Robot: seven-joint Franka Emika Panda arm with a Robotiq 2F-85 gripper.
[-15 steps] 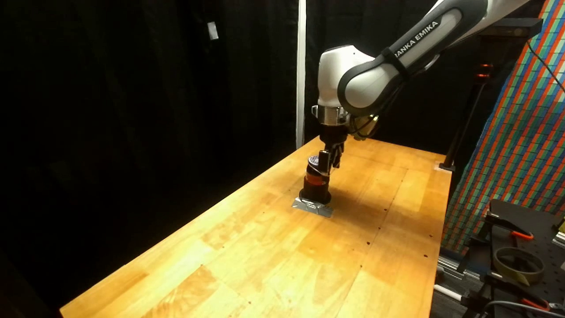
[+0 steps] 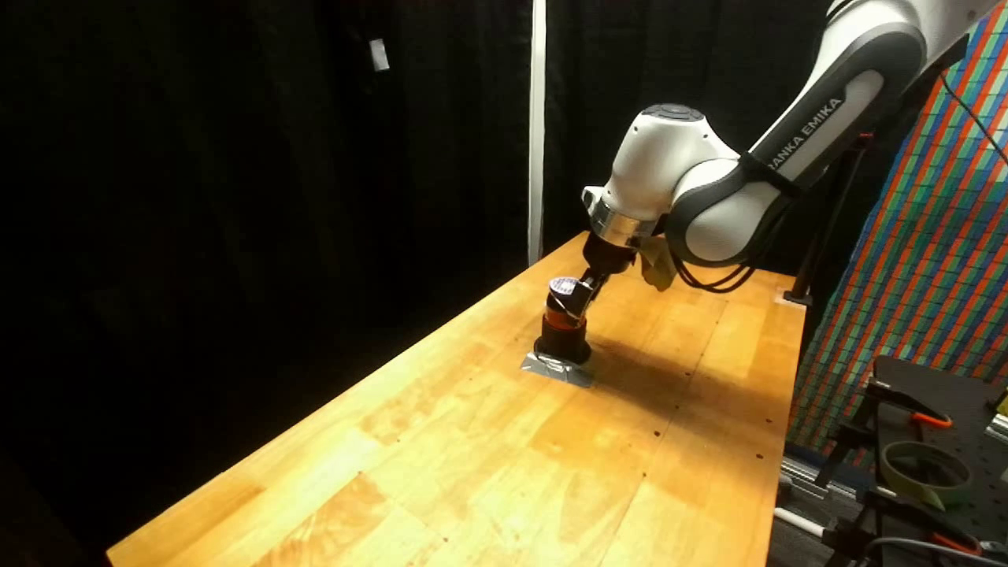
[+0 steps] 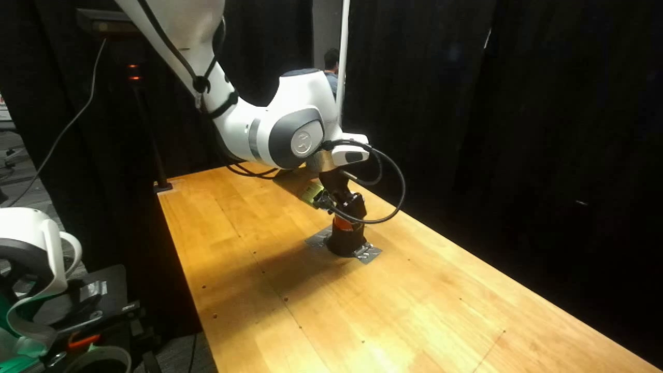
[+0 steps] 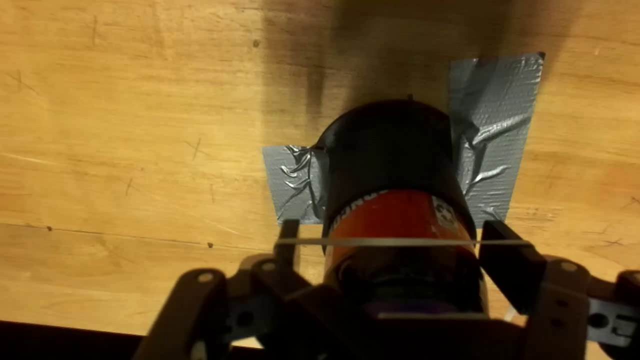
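Note:
A jar with an orange label and dark glass stands in a black round holder. Grey tape fixes the holder to the wooden table. Exterior view 1 shows the jar's pale round lid on top. My gripper is open, one finger on each side of the jar; whether either finger touches it I cannot tell. A thin pale band spans from finger to finger across the jar. In exterior view 2 the jar's upper part is mostly hidden by the gripper.
The wooden table is bare around the holder. Black curtains hang along its far side. A dark cart with clamps and a tape roll stands off to the right. A loose cable loops out from my wrist.
My wrist has tilted and come lower, bringing the gripper from upright beside the jar's top to a slant around it. Jar and holder stay in place.

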